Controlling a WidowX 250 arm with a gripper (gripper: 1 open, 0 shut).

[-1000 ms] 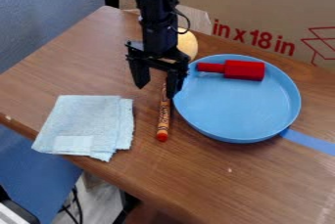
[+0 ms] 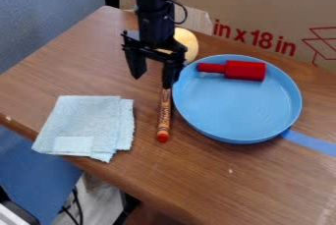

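Observation:
My black gripper [image 2: 153,64] hangs open over the table [image 2: 59,67], left of a blue plate [image 2: 237,109], with no object visible between its fingers. A red cylindrical object with a narrower end [image 2: 245,70] lies on the upper part of the plate. A long orange-brown stick [image 2: 164,114] with a red end lies just left of the plate, its far end under my gripper. A folded pale blue cloth [image 2: 83,126] lies at the front left.
A round yellow object [image 2: 187,38] sits behind my gripper, partly hidden. A cardboard box [image 2: 262,13] stands along the back. A strip of blue tape [image 2: 315,145] runs right of the plate. The table's left and front right are otherwise clear.
My gripper has shifted very slightly, rising a little. The objects on the table are unchanged.

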